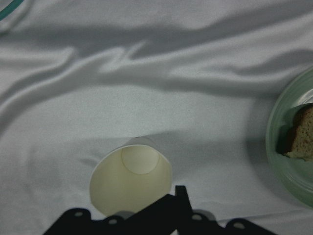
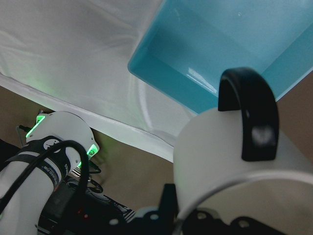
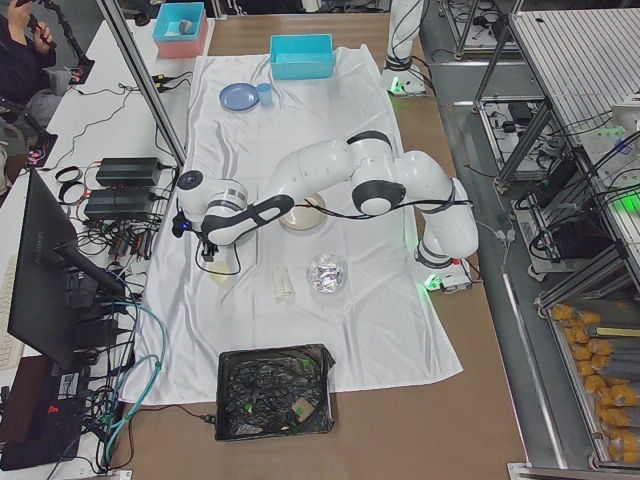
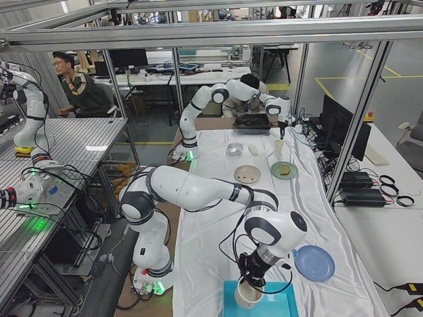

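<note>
My right gripper (image 4: 248,271) holds a white mug (image 2: 210,152) with a black handle, over or beside the blue bin (image 2: 171,58); the mug's rim is between the fingers. My left gripper is low above a pale paper cup (image 1: 127,181), which stands beside a green plate (image 1: 283,176) with bread (image 1: 301,137) on it; whether it is shut is unclear. A blue plate (image 4: 314,262) lies beside the bin.
A beige plate (image 4: 246,174), a foil bowl (image 3: 327,273) and a wrapped item (image 3: 283,283) lie mid-table. A black lined tray (image 3: 275,430) sits at one end.
</note>
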